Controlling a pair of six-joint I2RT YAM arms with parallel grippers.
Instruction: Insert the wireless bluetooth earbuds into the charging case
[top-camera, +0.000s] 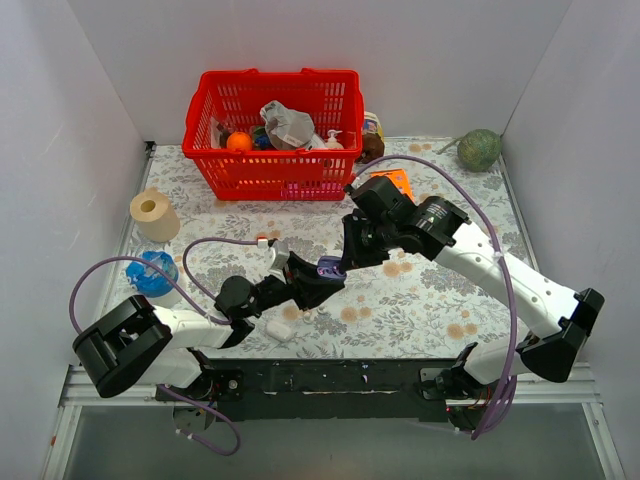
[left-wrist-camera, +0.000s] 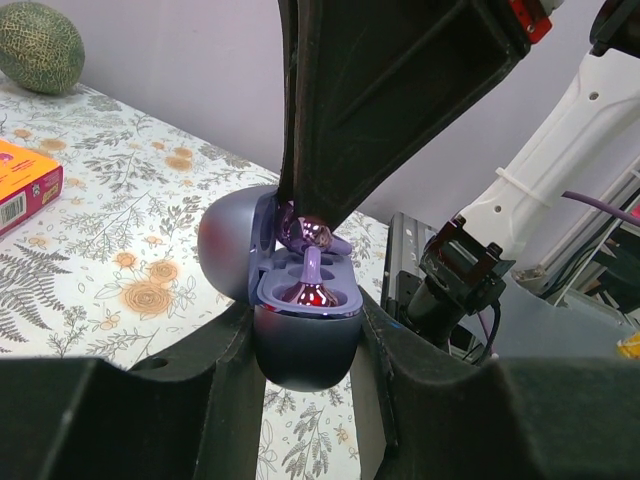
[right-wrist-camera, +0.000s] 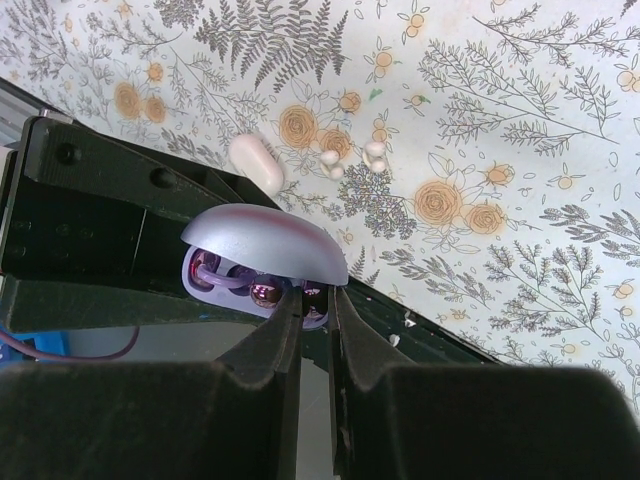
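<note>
A purple charging case (left-wrist-camera: 308, 345) with its lid (left-wrist-camera: 225, 243) raised is clamped in my left gripper, above the table. One shiny purple earbud (left-wrist-camera: 311, 285) shows in the front part of the case, stem pointing up. My right gripper reaches to the opening, its fingers shut at a second purple earbud (left-wrist-camera: 312, 232) near the lid hinge. In the right wrist view the lid hides part of that contact, and whether this earbud is fully seated cannot be told. The top view shows both grippers meeting at the case (top-camera: 330, 267).
A white case (right-wrist-camera: 257, 163) and small white earbuds (right-wrist-camera: 333, 163) lie on the patterned tabletop below. Behind stand a full red basket (top-camera: 270, 180) and an orange box (top-camera: 392, 182). A paper roll (top-camera: 154, 215) is at the left; the right side of the table is mostly clear.
</note>
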